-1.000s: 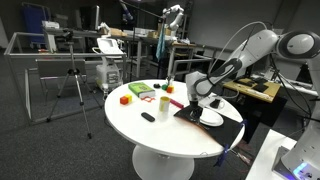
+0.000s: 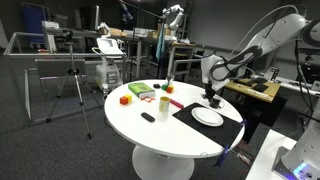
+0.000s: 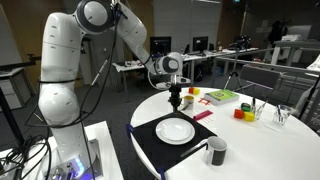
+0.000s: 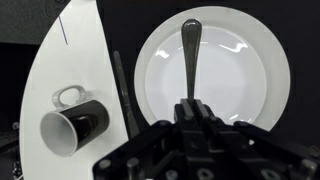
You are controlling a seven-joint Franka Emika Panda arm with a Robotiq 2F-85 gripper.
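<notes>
A metal utensil handle [image 4: 191,50] stretches out from my gripper across the white plate [image 4: 160,95] in the wrist view. The fingers are shut on the utensil; its other end is hidden, so I cannot tell what kind it is. In exterior view 1 the gripper [image 2: 213,101] hangs above the far part of the plate [image 2: 207,116]. Exterior view 2 has the gripper [image 3: 176,105] over the plate [image 3: 175,131], which lies on a black mat [image 3: 146,143].
A mug [image 3: 216,151] stands on the white table [image 3: 255,150] off the mat. Along the mat's edge lies a dark thin utensil [image 4: 123,95]. Toward the back are a green box [image 3: 224,96], a red object [image 3: 204,115] and small colored blocks [image 3: 248,114].
The arm has moved toward the right in exterior view 1 and now stands over the plate's far part. The long orange-looking shape across the mat's near-left side no longer shows, leaving the plate clear.
</notes>
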